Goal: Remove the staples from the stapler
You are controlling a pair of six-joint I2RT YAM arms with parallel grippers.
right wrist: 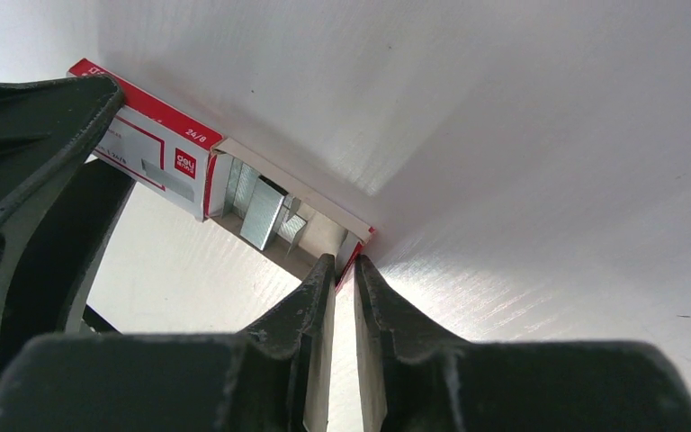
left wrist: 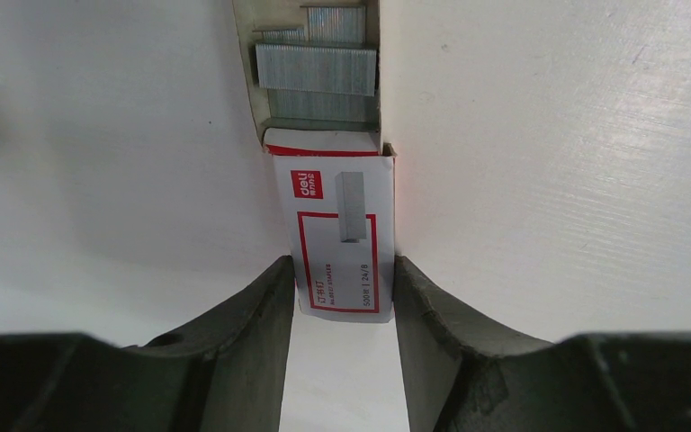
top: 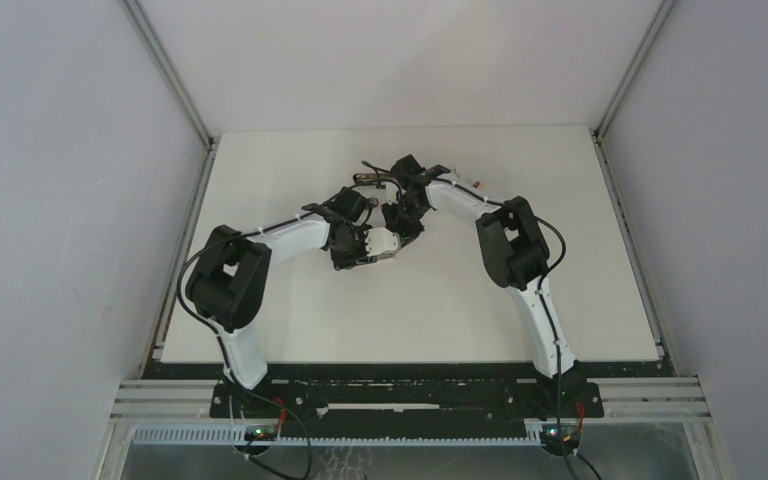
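A white and red deli staple box lies on the table, its inner tray slid out, holding several strips of staples. My left gripper is shut on the box's sleeve from both sides. In the right wrist view, my right gripper has its fingertips close together at the far end wall of the tray, apparently around that red-edged wall; whether it grips it is hard to tell. The stapler is not clearly visible.
A dark elongated object lies behind the grippers, partly hidden by the arms, with small items near the back right. The front and both sides of the white table are clear.
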